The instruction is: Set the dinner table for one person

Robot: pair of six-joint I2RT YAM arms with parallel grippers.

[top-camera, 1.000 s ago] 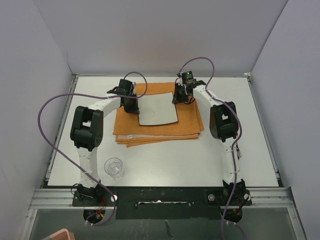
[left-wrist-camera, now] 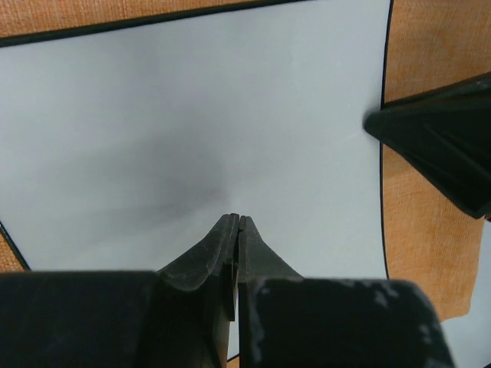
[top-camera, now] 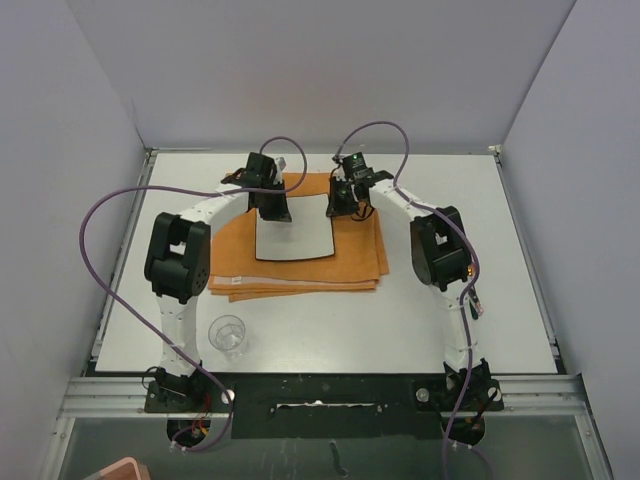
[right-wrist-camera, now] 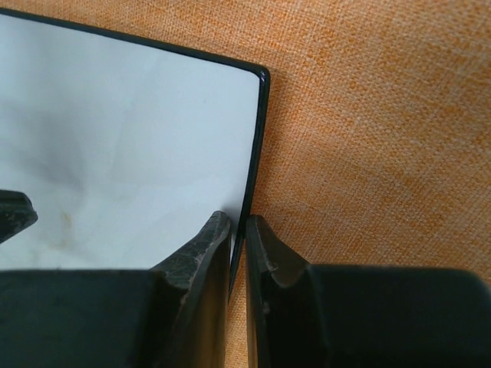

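Observation:
A white square plate with a black rim (top-camera: 294,232) lies on stacked orange placemats (top-camera: 345,270). My left gripper (top-camera: 284,215) is shut, nothing visible between its tips, over the plate's left part; in the left wrist view its tips (left-wrist-camera: 238,218) are over the white surface. My right gripper (top-camera: 334,210) is at the plate's right edge; in the right wrist view its fingertips (right-wrist-camera: 239,222) are closed on the black rim.
A clear glass (top-camera: 227,332) stands at the front left of the white table. Something small (top-camera: 475,300) lies at the right, partly behind the right arm. The front middle is clear.
The plate and placemats have moved left and slightly toward the front. My right gripper moved with them; my left gripper moved right relative to the plate, from its left edge onto its surface.

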